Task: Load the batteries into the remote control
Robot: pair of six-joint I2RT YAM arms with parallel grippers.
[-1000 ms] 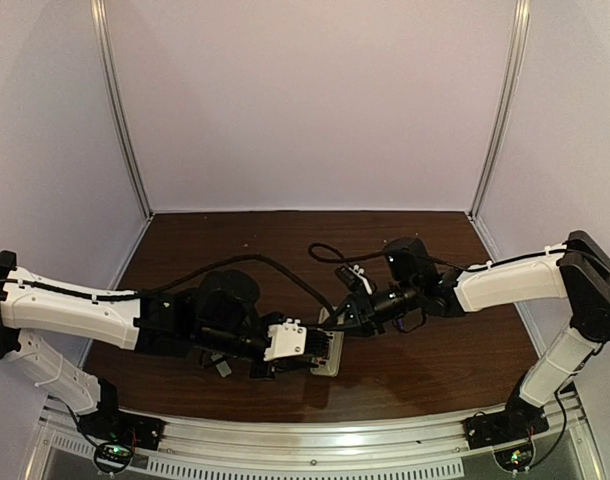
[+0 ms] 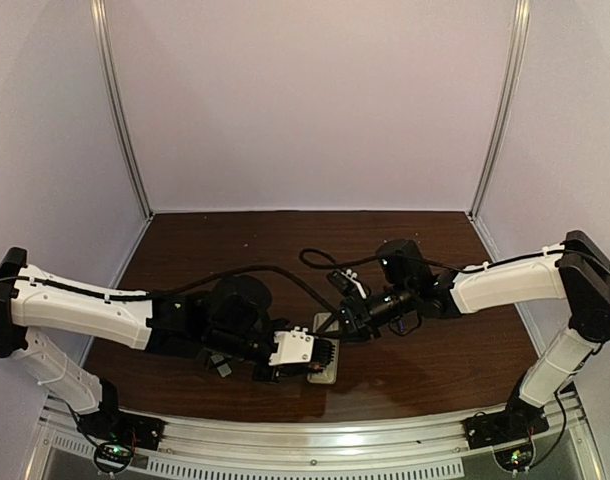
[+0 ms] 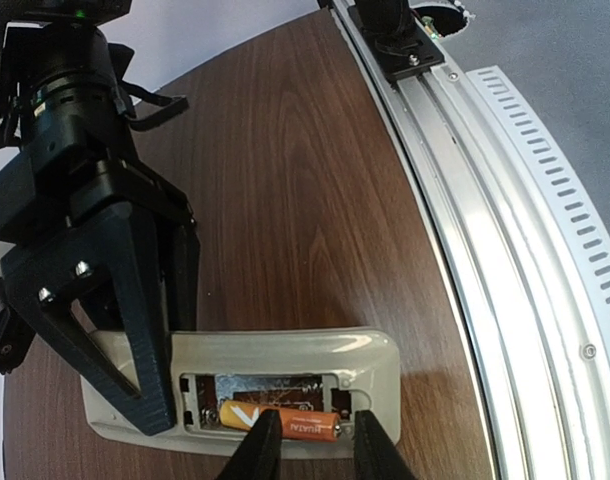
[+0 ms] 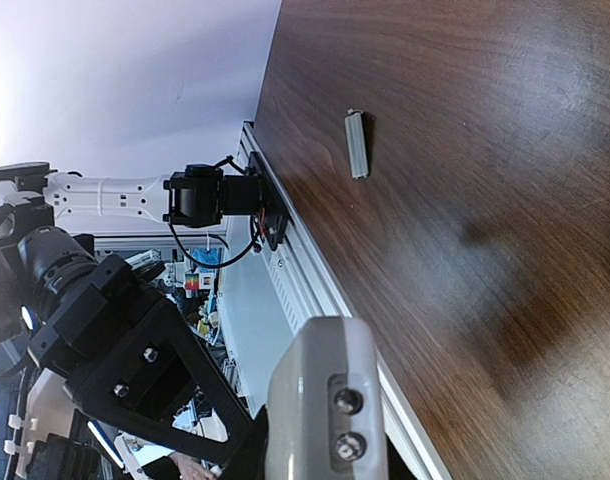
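Observation:
The remote control (image 2: pixel 323 374) (image 3: pixel 255 350) (image 4: pixel 320 400) is held by my right gripper (image 2: pixel 350 325), shut on it. In the left wrist view its battery compartment faces up, with an orange battery (image 3: pixel 285 420) lying in it. My left gripper (image 2: pixel 320 355) is at that compartment, fingertips apart at the battery's right end; whether they touch it is unclear. A grey strip (image 4: pixel 356 145), likely the battery cover, lies on the table. Much of the remote is hidden by the arms in the top view.
The brown table (image 2: pixel 205 240) is clear at the back and right. A metal rail (image 3: pixel 455 230) runs along the front edge. Both arms meet near the middle, with cables looping above them.
My left gripper has moved slightly right and toward the front over the last second. The right arm has shifted a little left.

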